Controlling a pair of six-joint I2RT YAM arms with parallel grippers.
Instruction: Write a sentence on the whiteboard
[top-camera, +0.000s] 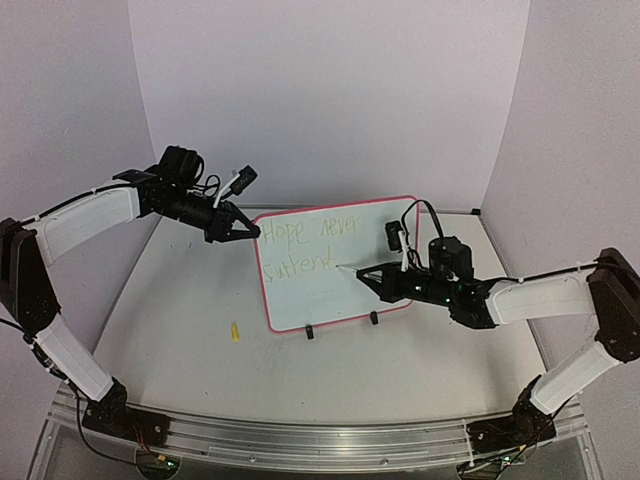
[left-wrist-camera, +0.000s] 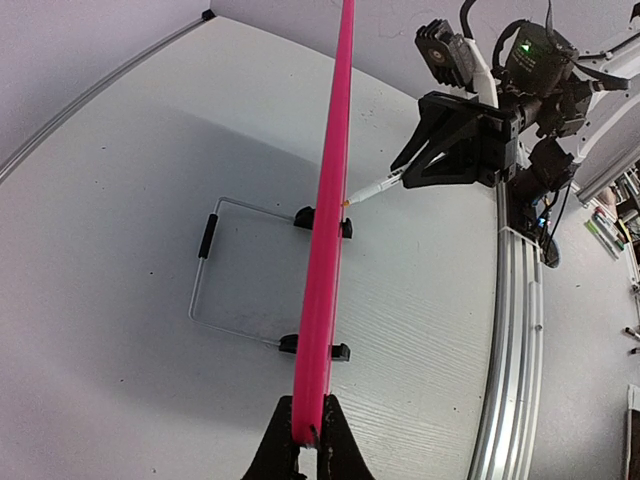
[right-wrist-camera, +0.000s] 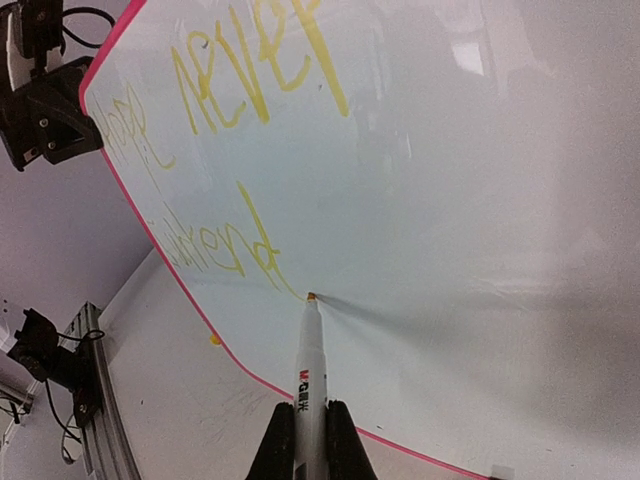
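The whiteboard with its pink frame stands tilted on the table, bearing yellow writing: "Hope never" above and a second word ending in "d" below. My left gripper is shut on the board's pink edge at its upper left corner. A white marker sits between the fingers of my right gripper, which is shut on it. Its orange tip touches, or all but touches, the board at the end of the "d" stroke. Bare white surface lies right of and below the tip.
A yellow marker cap lies on the table left of the board. Black feet support the board's lower edge, and a wire stand props it behind. The table in front is clear.
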